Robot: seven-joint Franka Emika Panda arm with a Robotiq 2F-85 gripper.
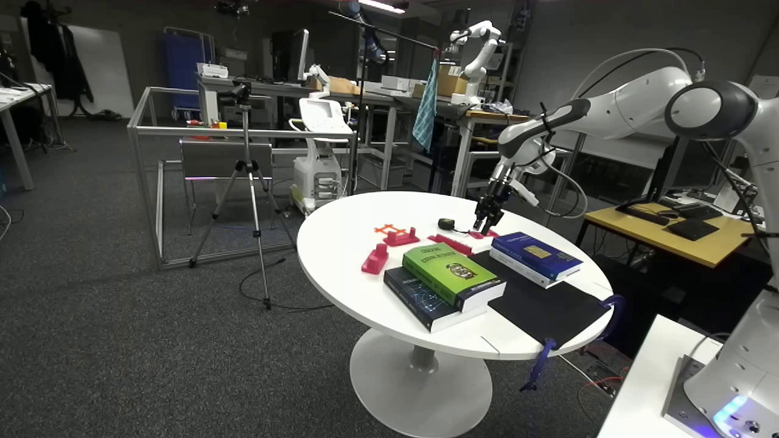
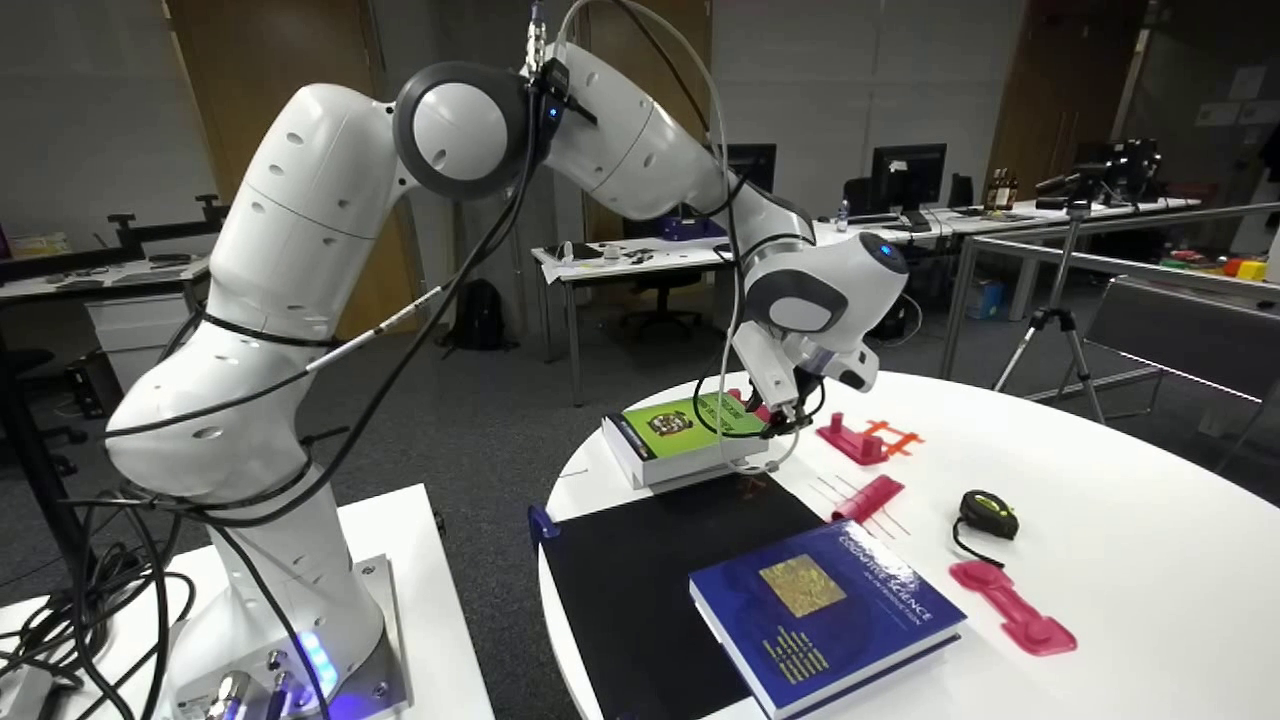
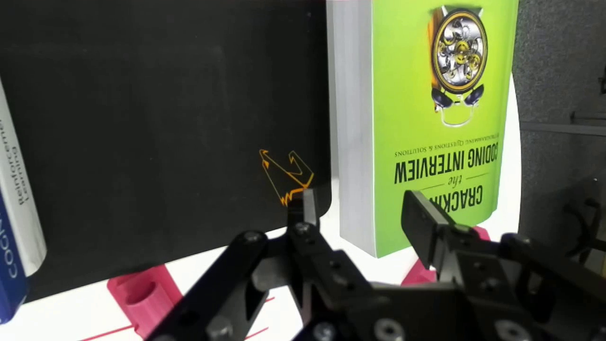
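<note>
In exterior view 1 my gripper [image 1: 483, 223] hangs above the table, pointing down. Its fingers are spread apart in the wrist view, the left finger [image 3: 309, 213] over the mat's corner and the right finger [image 3: 423, 219] over the green book [image 3: 437, 130]. Nothing shows held in the gap. The green book lies on a dark book [image 1: 423, 295] in exterior view 1. Across the black mat [image 2: 672, 576], a blue book [image 2: 828, 612] lies on a white-edged book [image 1: 522, 269].
A tape measure [image 2: 990, 514], a pink bracket [image 2: 1014, 606], a pink cylinder [image 2: 866, 498] and an orange lattice piece [image 2: 894, 437] lie on the white table [image 2: 1116, 528]. Blue clamps [image 1: 540, 365] grip its edge. The table's outer side beyond the tape measure is clear.
</note>
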